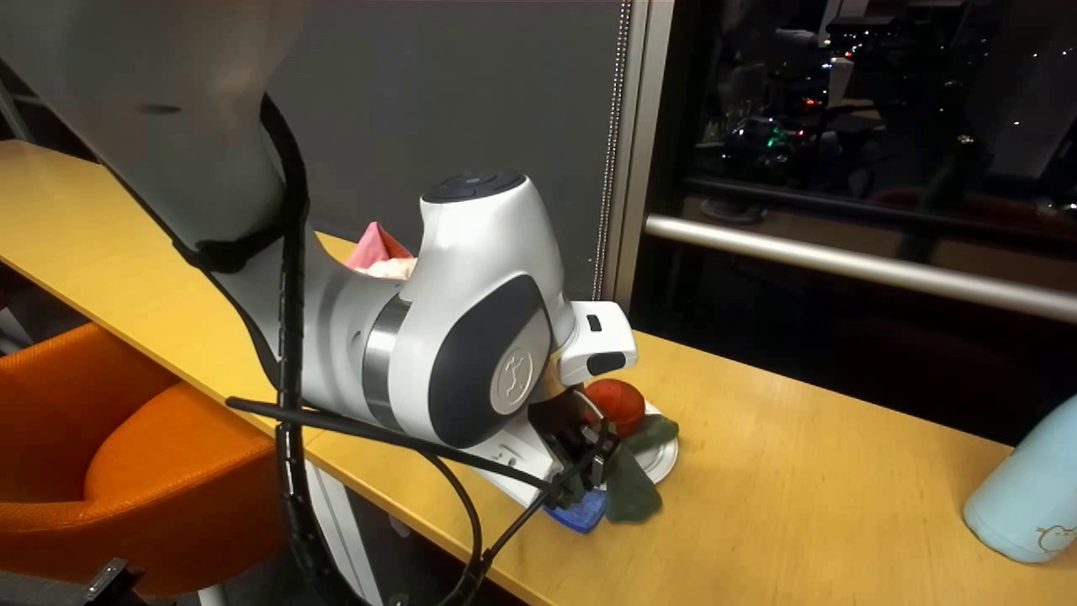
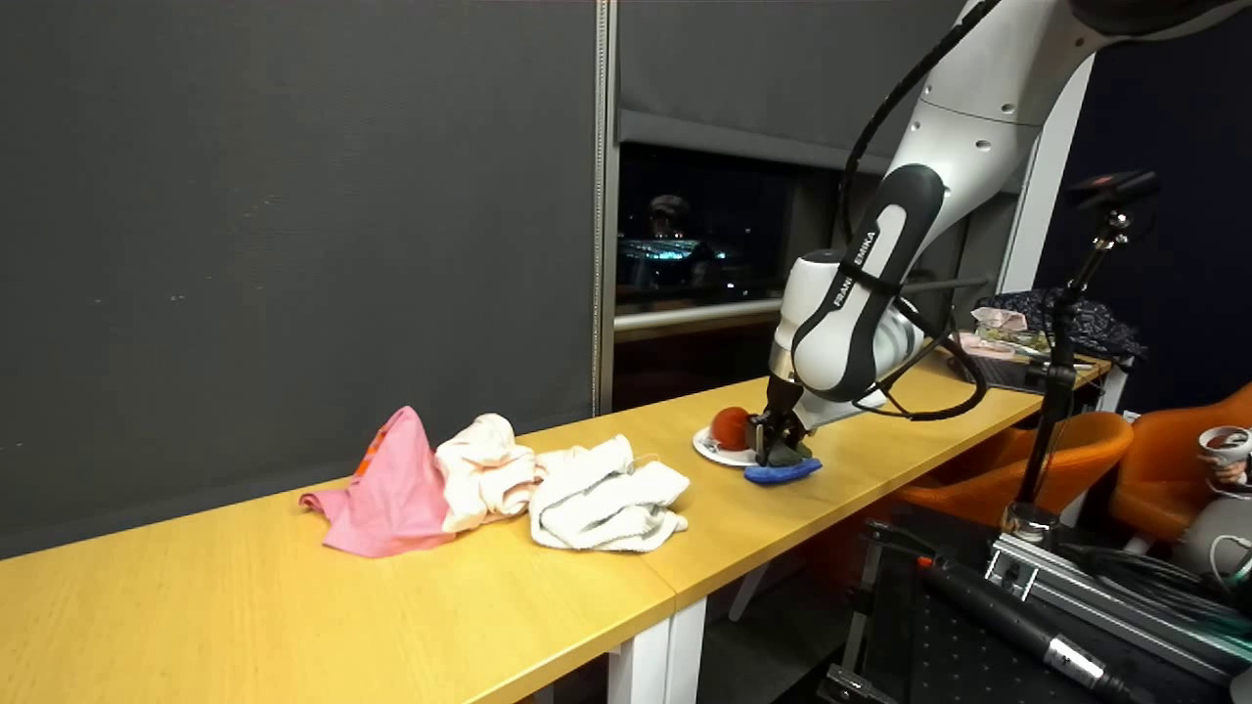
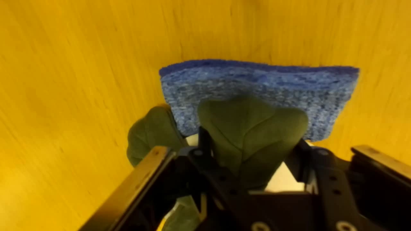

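Note:
A green leaf-shaped fabric piece [image 3: 250, 131] lies between the parted fingers of my gripper in the wrist view. Some pale surface shows between the leaf and the right finger. Under the leaf's tip is a blue speckled cloth or sponge [image 3: 246, 79], also seen at the plate's front as a blue edge [image 2: 782, 471]. A round red object [image 1: 618, 406] sits on a white plate [image 1: 663, 463], with another green leaf [image 1: 654, 434] beside it. My gripper [image 2: 775, 444] is low over the plate's near side, hiding part of it.
Pink cloth [image 2: 393, 493], a cream cloth [image 2: 483, 469] and a white towel [image 2: 604, 499] lie crumpled along the table. A light blue bottle [image 1: 1035, 495] stands at far right in exterior view 1. Bare table [image 1: 798, 485] separates it from the plate. An orange chair [image 1: 151, 465] is below the table edge.

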